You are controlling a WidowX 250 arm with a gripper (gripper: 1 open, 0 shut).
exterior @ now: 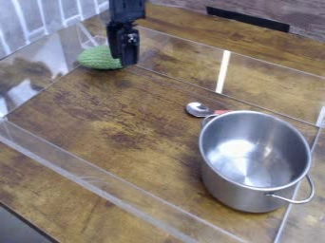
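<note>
A black gripper (124, 49) hangs at the upper left, its fingertips just over the right end of a green bumpy vegetable (99, 58) lying on the wooden table; whether they touch it is unclear, as is how far the fingers are apart. A steel pot (254, 176) with side handles stands at the right front. Behind the pot lies a spoon (199, 109) with a red handle, partly hidden by it.
Clear low walls or panels edge the wooden work area (114, 123). A black strip runs along the back at the right. The middle and left front of the table are bare.
</note>
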